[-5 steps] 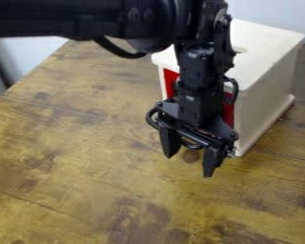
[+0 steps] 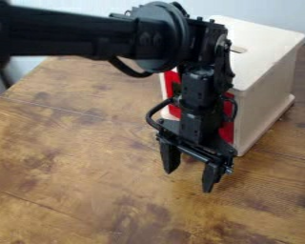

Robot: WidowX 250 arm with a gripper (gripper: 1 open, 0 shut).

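Note:
My black gripper [image 2: 191,168] points down just above the wooden tabletop, in front of a cream wooden box [image 2: 262,105]. Its two fingers stand apart, open, with nothing seen between them but table. A red panel [image 2: 173,89] on the box's front is mostly hidden behind the wrist and arm.
The wooden table [image 2: 66,152] is clear to the left and in the foreground. The arm reaches in from the upper left across the top of the view. A pale wall stands behind.
The gripper has shifted slightly to the right and lower in the view over the last second. The box stays where it was.

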